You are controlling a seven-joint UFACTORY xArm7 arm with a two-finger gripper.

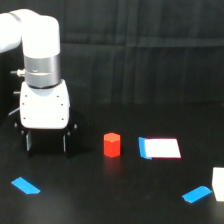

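Observation:
My white arm with its gripper (47,142) hangs low over the left side of the dark table, its two black fingers apart, with nothing visible between them. A small red block (111,145) stands right of the gripper, near the middle. A white card with red edging (164,148) lies further right, against a blue piece (144,148).
Blue strips lie at the front left (25,185) and front right (197,194). A white object (218,184) is cut off at the right edge. The dark table (115,195) is clear at the front middle.

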